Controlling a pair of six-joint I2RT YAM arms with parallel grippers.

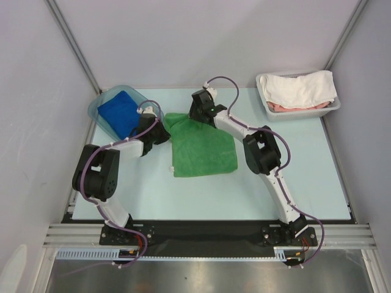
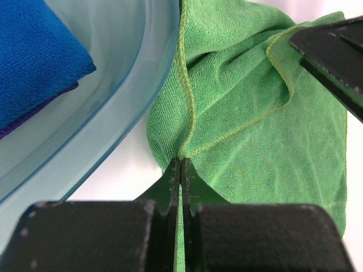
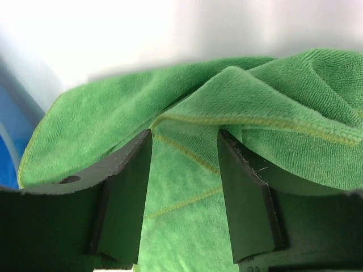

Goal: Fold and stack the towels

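The green towel (image 1: pixel 204 152) lies on the table with its far part bunched up. My left gripper is shut at the towel's left edge, and the yellow hem runs into its fingertips, so a thin bit of cloth appears pinched there. My right gripper stands open over the far part of the towel. A raised fold (image 3: pixel 232 96) with a yellow hem lies just beyond and between its fingertips, not clamped. In the top view the right gripper (image 1: pixel 193 116) covers part of the bunched cloth.
A clear tub (image 1: pixel 101 105) holding a blue towel (image 1: pixel 119 114) stands at the far left, close beside my left gripper. At the far right, a white basket (image 1: pixel 305 113) holds white and pink towels. Bare table lies right of the green towel and in front of it.
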